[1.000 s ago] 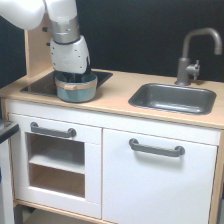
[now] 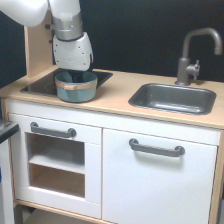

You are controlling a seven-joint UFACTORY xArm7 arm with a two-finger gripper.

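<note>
A grey-teal pot sits on the black stovetop at the left of the toy kitchen counter. The white robot arm reaches down from the upper left, and its gripper is at the pot's top, with the fingertips partly hidden by the pot. Whether the fingers are shut on the pot or its rim cannot be seen clearly.
The steel sink with a grey tap fills the right of the wooden counter. Below are a white door and an open-front compartment. The counter between pot and sink is clear.
The arm and gripper have shifted very slightly, and the pot looks a little moved with them. Everything else stands as before.
</note>
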